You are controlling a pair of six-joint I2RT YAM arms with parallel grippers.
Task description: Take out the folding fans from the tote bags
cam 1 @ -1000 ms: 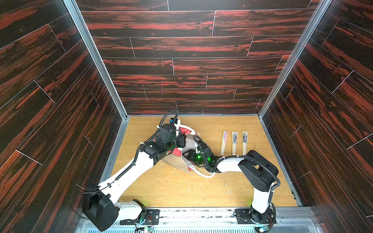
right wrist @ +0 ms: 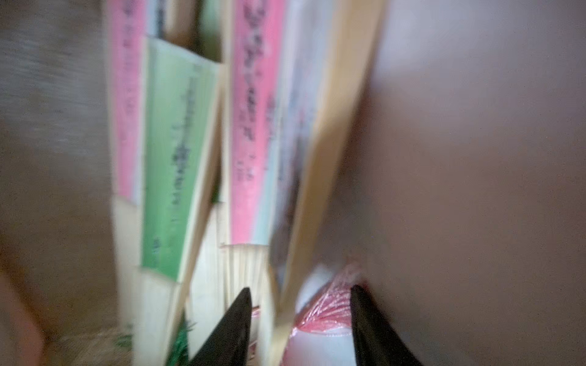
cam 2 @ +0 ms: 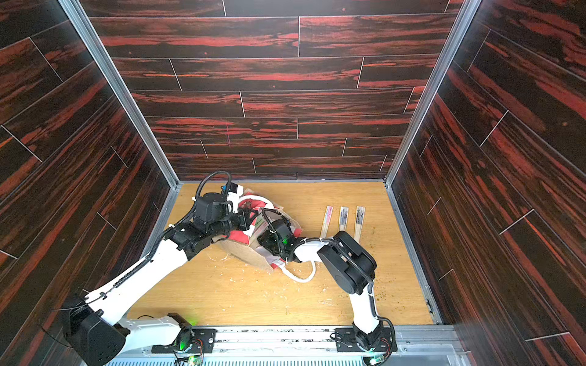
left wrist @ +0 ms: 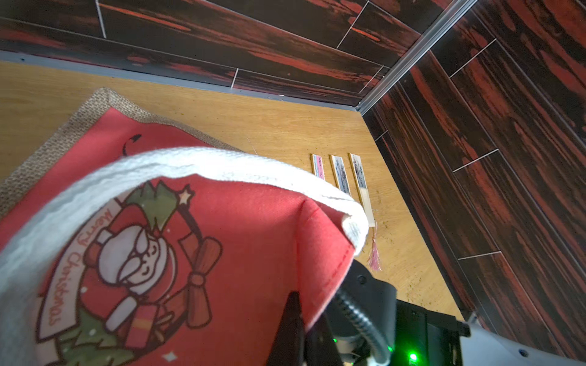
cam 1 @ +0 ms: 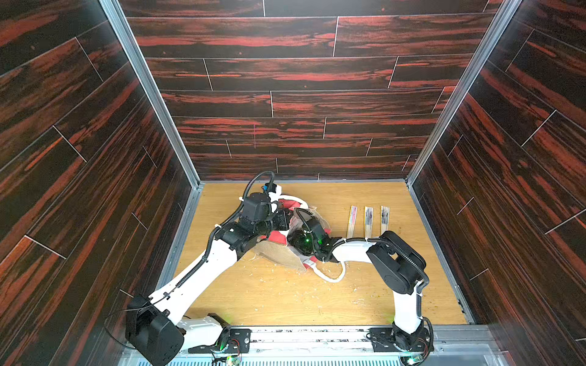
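The red tote bag with a Santa print and white handle fills much of the left wrist view. My left gripper is shut, with the bag's folded cloth edge pinched at its fingertips. Inside the bag, my right gripper stands open among folding fans. A green fan and a pink fan lie to the left in the right wrist view. The lower end of a fan with a wooden outer rib lies between the parted fingers, beside a pink tassel.
Three folded fans lie side by side on the table at the right: a pink one, a grey one and another grey one. Bare table stretches in front of the bag.
My right gripper has moved a little left and deeper into the bag. The left arm has shifted slightly left. The bag's front handle has swung slightly right.
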